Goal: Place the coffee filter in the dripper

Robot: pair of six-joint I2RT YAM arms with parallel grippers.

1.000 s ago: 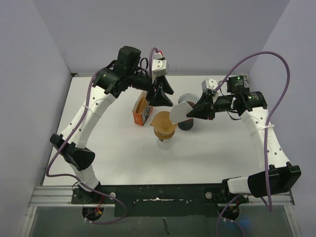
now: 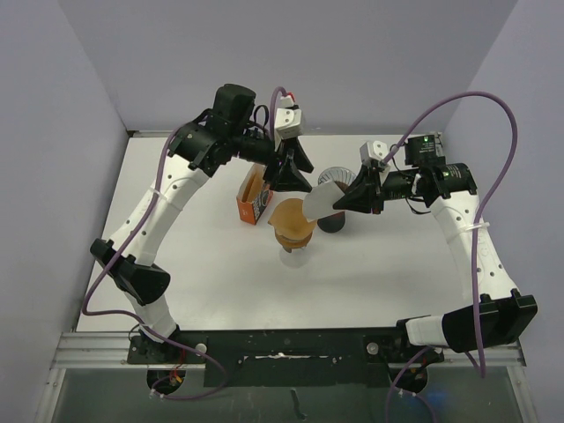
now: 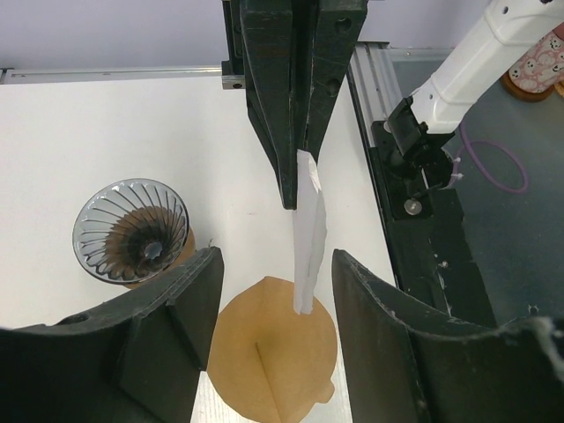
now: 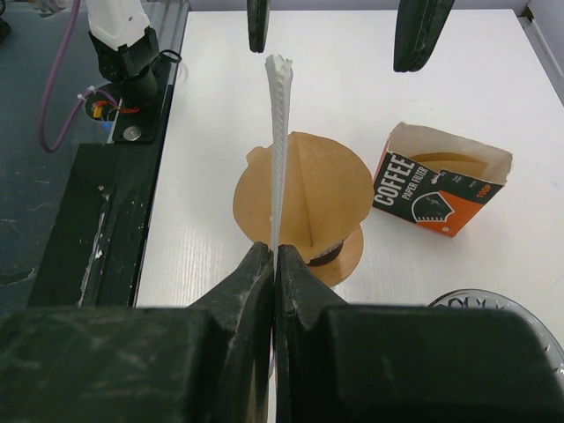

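Note:
A thin white coffee filter point(image 2: 323, 201) is pinched in my right gripper point(image 2: 339, 206), which is shut on its edge. In the left wrist view the filter point(image 3: 308, 233) hangs edge-on from the right fingertips. My left gripper point(image 2: 306, 176) is parted to its left in the top view; from the left wrist, nothing touches either of its fingers point(image 3: 204, 295), and the filter shows beyond the gap. The ribbed clear dripper point(image 3: 132, 198) stands on a brown base at the back, partly behind the right gripper in the top view.
A round tan piece with a seam point(image 3: 256, 352) sits on a wooden-ringed stand below the grippers, a clear cup point(image 2: 293, 257) at its front. The orange-and-black filter box point(image 4: 432, 198) stands open to the left of the left gripper's fingertips. Table space at the front is clear.
My left gripper has shifted slightly right and toward the front, nearer the filter. The right arm and its filter stay in place.

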